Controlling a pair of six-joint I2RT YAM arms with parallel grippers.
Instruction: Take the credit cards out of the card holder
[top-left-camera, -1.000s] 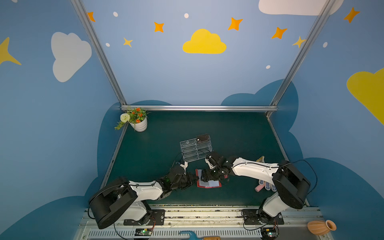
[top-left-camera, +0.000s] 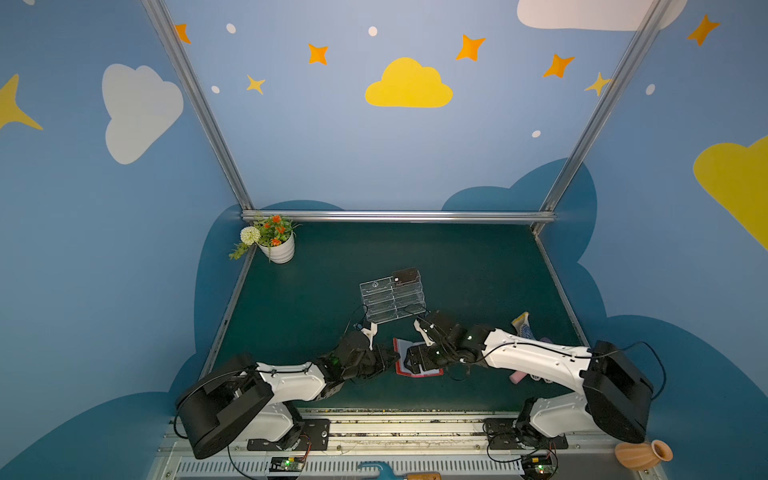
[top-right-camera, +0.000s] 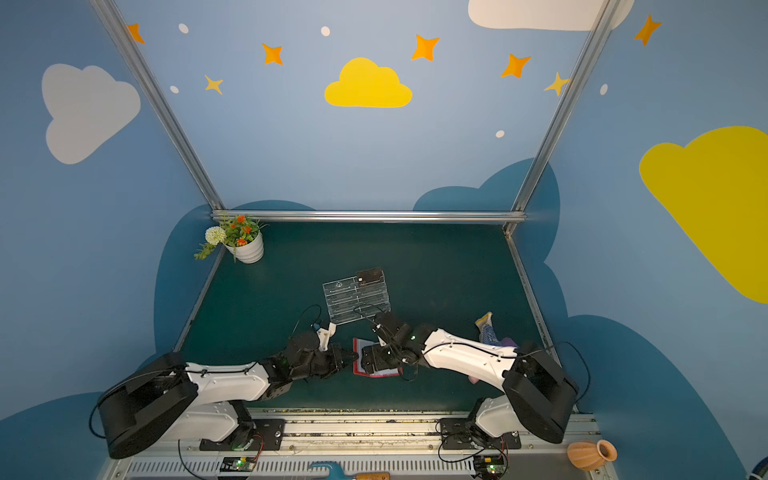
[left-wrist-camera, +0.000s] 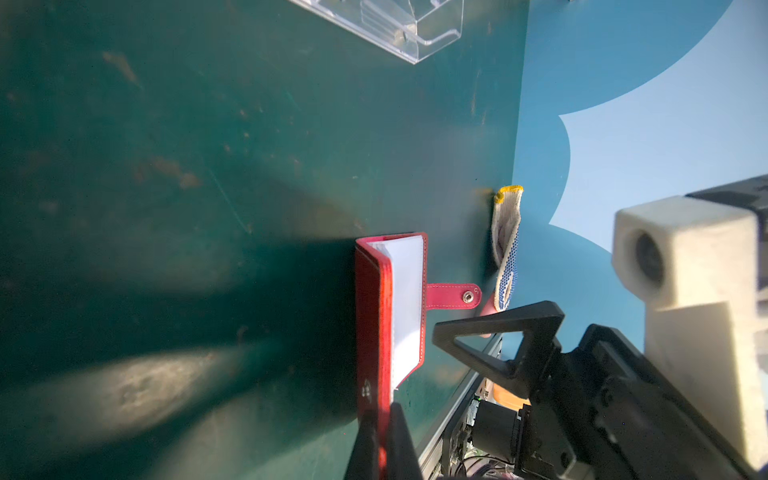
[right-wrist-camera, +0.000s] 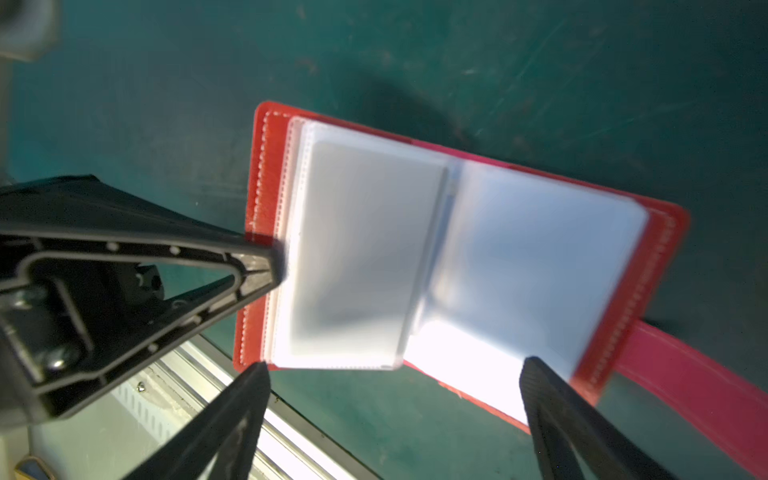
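A red card holder lies open on the green table, showing white plastic sleeves; its strap points right in the left wrist view. My left gripper is shut on the holder's left cover edge, at the bottom of that view. My right gripper hangs open just over the holder, its fingertips on either side of the sleeves in the right wrist view. Whether cards sit in the sleeves I cannot tell.
A clear acrylic rack with a dark item stands behind the holder. A potted plant is at the back left, a glove at the right. The back of the table is clear apart from the potted plant and the rack.
My right gripper has moved slightly rightward over the holder since about a second ago. The left arm has hardly moved.
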